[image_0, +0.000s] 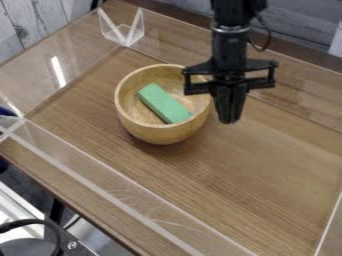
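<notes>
My gripper (231, 100) is raised at the upper right, beside and partly over the right rim of a round wooden bowl (135, 118). It is shut, with nothing visible between its fingers. A green block (164, 105) lies tilted inside the bowl.
The wooden table (227, 190) is clear to the right and in front. A small clear plastic object (122, 30) stands at the back left. A black cable (27, 233) lies at the bottom left corner.
</notes>
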